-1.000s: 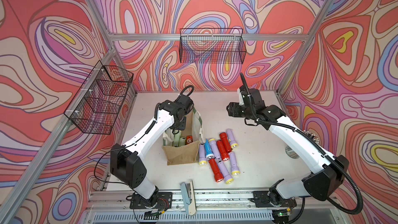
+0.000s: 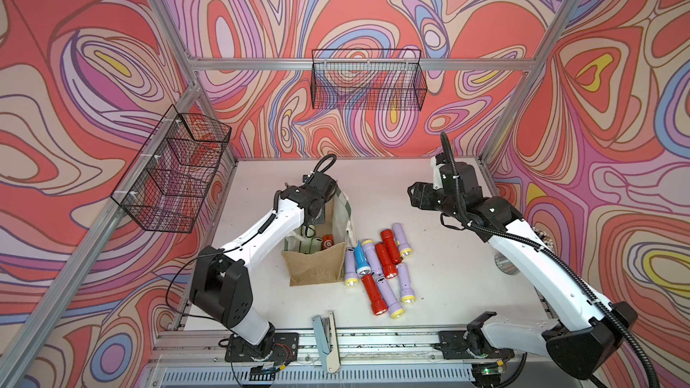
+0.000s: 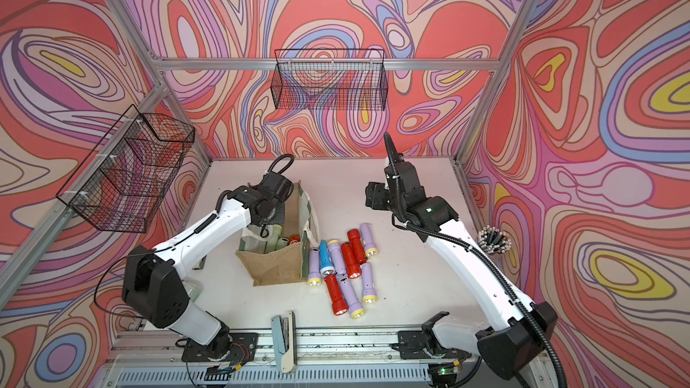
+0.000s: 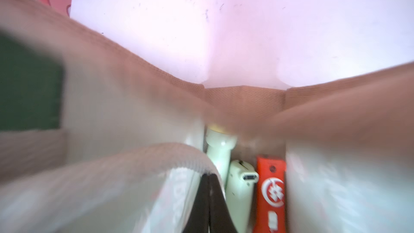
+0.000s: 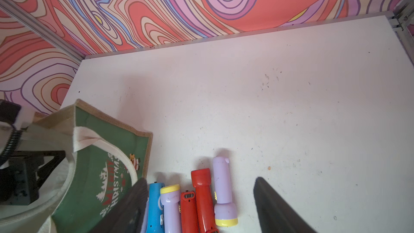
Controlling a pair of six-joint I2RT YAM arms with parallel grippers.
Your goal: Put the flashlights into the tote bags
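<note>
A brown paper-like tote bag (image 2: 316,264) stands open on the left of the table. Inside it lie pale green flashlights (image 4: 239,189) and a red flashlight (image 4: 270,194). My left gripper points down into the bag and is shut. A pale strap (image 4: 172,153) of the bag runs right at its fingertips; whether it is pinched cannot be told. Right of the bag lie several loose flashlights: a blue one (image 2: 360,258), red ones, and lilac ones. High over the table's right side, my right gripper stands open and empty.
The table's back part is clear. A metal cup of dark sticks (image 3: 493,240) stands at the right edge. Wire baskets hang on the back frame (image 2: 368,86) and the left frame (image 2: 172,172).
My left gripper dipped slightly toward the bag, staying over it. My right arm has shifted right and a little up, toward the front. The loose flashlights have not moved.
</note>
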